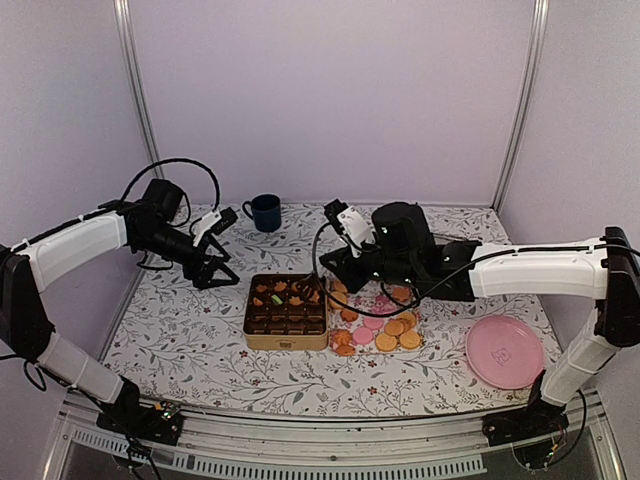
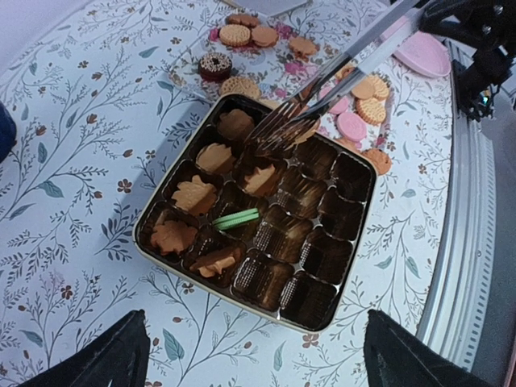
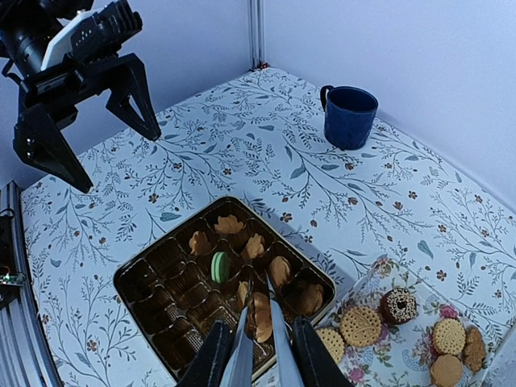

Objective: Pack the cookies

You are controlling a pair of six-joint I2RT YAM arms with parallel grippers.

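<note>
The gold cookie tray (image 1: 285, 342) holds several brown cookies and a green cookie (image 2: 235, 218) in its compartments; others are empty. My right gripper is shut on a pair of metal tongs, with a brown cookie (image 3: 260, 318) between their tips down in a compartment near the tray's right back part. My left gripper (image 1: 218, 268) stands open left of the tray, above the table, nothing between its fingers. Loose cookies, among them a sprinkled chocolate ring (image 3: 398, 305), pink and tan ones, lie on a flowered sheet right of the tray.
A dark blue mug (image 1: 266, 213) stands behind the tray to the left. A pink plate (image 1: 504, 351) lies at the front right. The patterned table is clear in front of and left of the tray.
</note>
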